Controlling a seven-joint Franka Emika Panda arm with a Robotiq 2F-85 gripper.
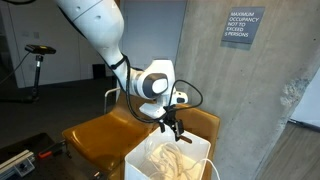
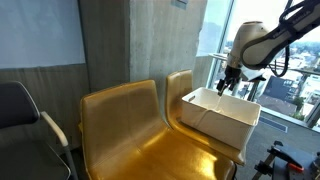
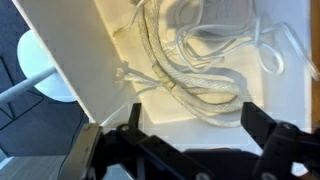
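A white box [image 2: 225,125] sits on the seats with its top open. Inside, a thick pale braided rope [image 3: 165,62] and thinner white cords [image 3: 230,45] lie in loose loops; the same tangle [image 1: 172,160] shows in exterior view 1. My gripper is open, its dark fingers [image 3: 268,130] wide apart at the bottom of the wrist view. Between them are the box's pale wall and floor, with the braided rope lying just beyond and no cord visibly held. From outside, the gripper [image 1: 172,123] hangs pointing down at the box's back rim.
One white cord [image 1: 213,165] hangs over the box's right side. Tan chairs [image 2: 125,125] stand in a row, and a concrete wall [image 1: 250,90] rises behind. A black chair [image 2: 30,125] is farther off.
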